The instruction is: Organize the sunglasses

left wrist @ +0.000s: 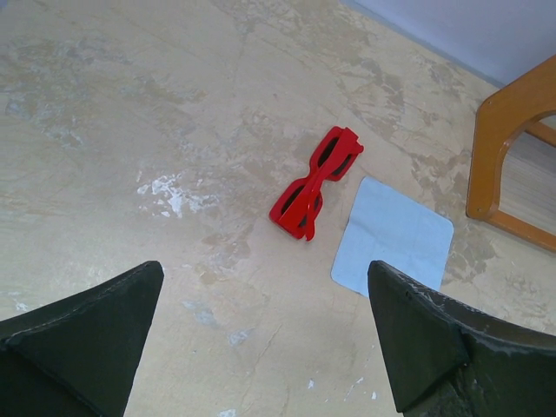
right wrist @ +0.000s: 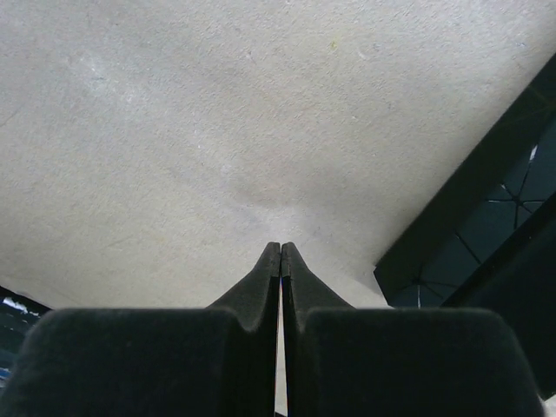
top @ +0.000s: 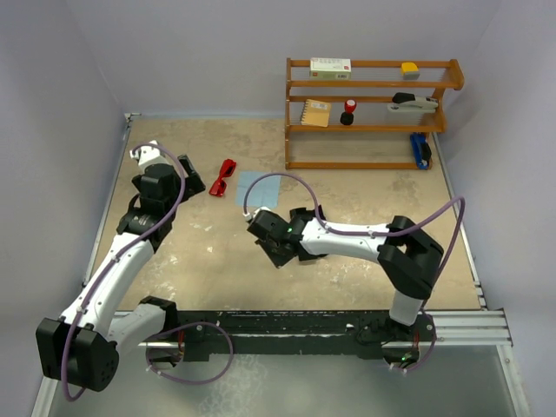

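Red sunglasses (top: 223, 177) lie folded on the table, left of a flat light-blue cloth (top: 261, 188). In the left wrist view, the sunglasses (left wrist: 316, 184) and the cloth (left wrist: 393, 233) show beyond my left gripper, which is open and empty. A black case (top: 306, 214) is on the table right of centre, partly hidden by my right arm. Its dark wall (right wrist: 460, 182) and part of a dark inner surface show in the right wrist view. My right gripper is shut, its fingertips meeting over bare table beside the case.
A wooden shelf (top: 373, 164) stands at the back right, holding a box (top: 330, 69), notebook (top: 316, 113), stamp (top: 348, 113), stapler (top: 413, 103) and blue item (top: 420, 151). The front left of the table is clear.
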